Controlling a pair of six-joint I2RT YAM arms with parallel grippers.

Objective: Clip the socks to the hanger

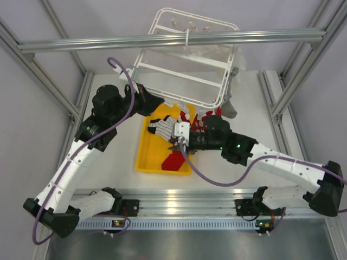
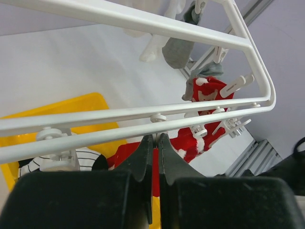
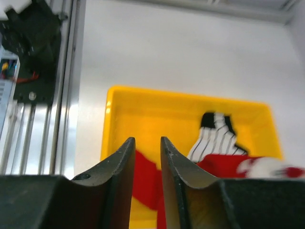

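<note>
The white hanger (image 1: pixel 187 73) is tilted over the yellow tray. In the left wrist view, my left gripper is shut just under the hanger's near bar, on a white clip (image 2: pixel 158 117) whose knob shows above the fingertips. My right gripper (image 1: pixel 175 142) is off the bar, above the tray; its fingers stand apart with nothing visible between them (image 3: pixel 147 140). A red-and-white sock (image 2: pixel 195 140) hangs by clips at the hanger's right corner. In the tray lie a red sock (image 1: pixel 173 161) and a striped black-and-white sock (image 1: pixel 161 127).
The yellow tray (image 1: pixel 142 157) stands on the white table. Grey socks (image 1: pixel 229 103) hang on the hanger's right side. A metal rail (image 1: pixel 114 44) crosses above the hanger, and posts flank the table. Clear table lies left of the tray.
</note>
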